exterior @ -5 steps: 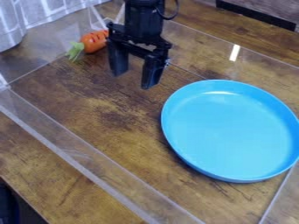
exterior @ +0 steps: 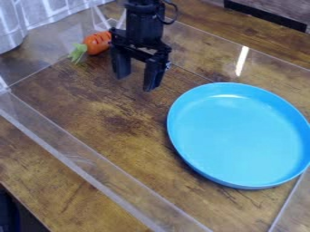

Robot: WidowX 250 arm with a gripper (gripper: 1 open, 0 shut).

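Observation:
My black gripper (exterior: pixel 137 71) hangs over the wooden table in the upper middle, its fingers apart with nothing visible between them. An orange carrot (exterior: pixel 100 42) with green leaves lies just left of it and behind. A large blue plate (exterior: pixel 237 136) fills the right side, to the front right of the gripper.
Clear plastic walls (exterior: pixel 92 161) edge the table at the left and front. The wooden surface (exterior: pixel 103 118) left of the plate is bare, as is the area at the back right.
My gripper has shifted slightly to the left, toward the carrot. The carrot and plate have not moved.

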